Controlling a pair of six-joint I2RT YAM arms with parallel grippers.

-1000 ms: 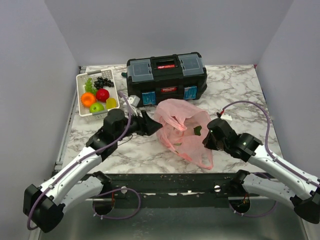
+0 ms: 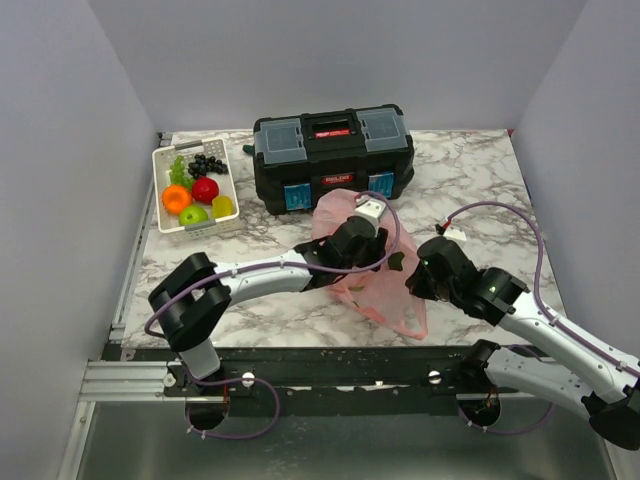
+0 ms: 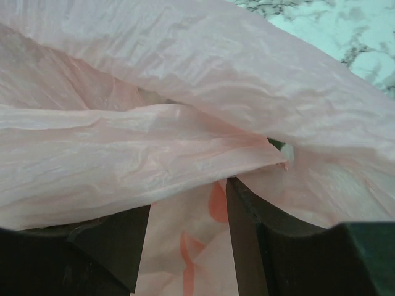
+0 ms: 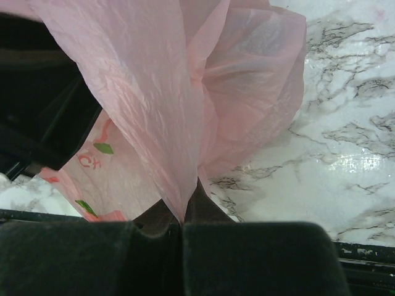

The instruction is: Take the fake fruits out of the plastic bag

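The pink plastic bag (image 2: 385, 300) lies crumpled in the table's middle. My left gripper is inside its opening, fingers part open with pink plastic above and between them; whether any fruit is there is hidden, with only a small green patch (image 3: 276, 143) showing behind a fold. My right gripper is shut at the bag's right edge, with the film (image 4: 148, 92) running down to its fingertips.
A white basket (image 2: 160, 190) of several fake fruits stands at the back left. A black toolbox (image 2: 335, 155) sits behind the bag. The table is bare at the right rear and left front.
My left gripper has moved right from beside the basket into the bag, which it now partly covers in the top view. The right arm has stayed still.
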